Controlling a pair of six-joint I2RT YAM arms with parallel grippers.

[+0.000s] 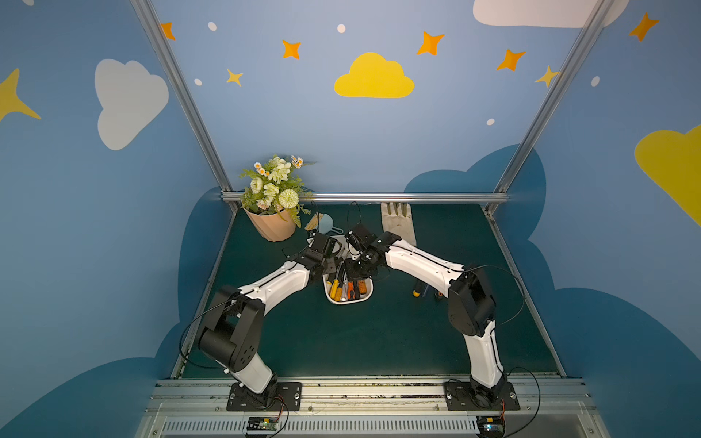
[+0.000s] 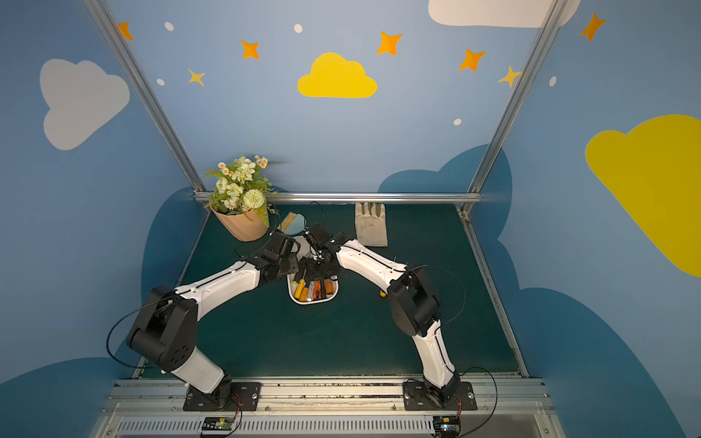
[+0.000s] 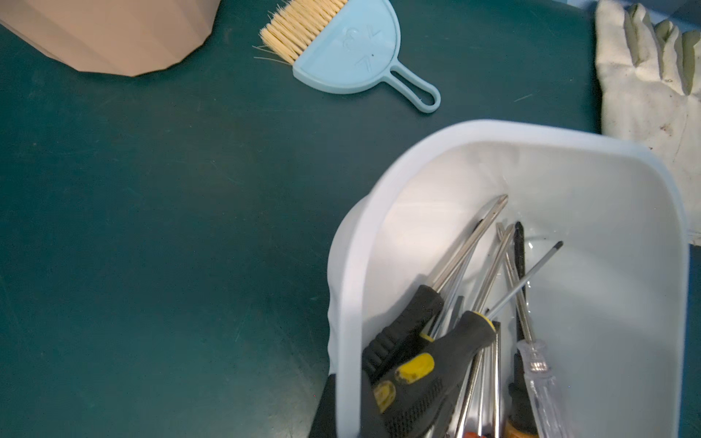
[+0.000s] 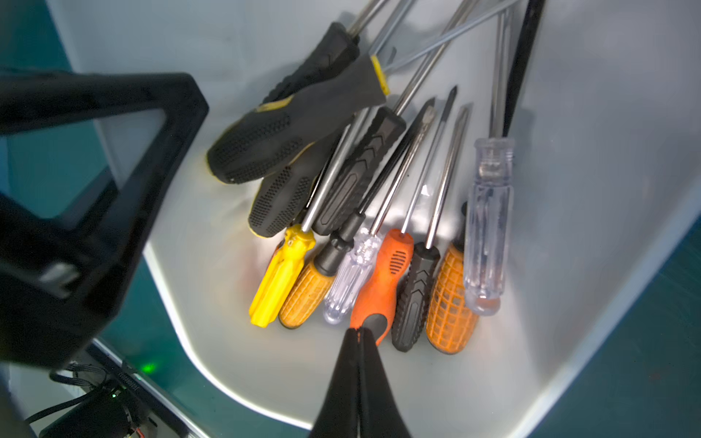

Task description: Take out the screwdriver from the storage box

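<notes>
The white storage box (image 3: 467, 131) holds several screwdrivers. In the right wrist view, my right gripper is above them with its two fingers pressed together, nothing between them. Just beyond the tips lies an orange screwdriver (image 4: 382, 281), inside the box among its neighbours. Left of it are a yellow screwdriver (image 4: 281, 277) and black-handled ones; a clear-handled screwdriver (image 4: 487, 226) is to the right. My left gripper is shut on the box's left wall, one finger inside and one outside.
Beyond the box are a blue brush (image 3: 357, 51), a flower pot (image 1: 270, 225) and a white glove (image 1: 398, 225). Yellow-and-dark tools (image 1: 419, 289) lie right of the box, partly under the right arm. The front table is clear.
</notes>
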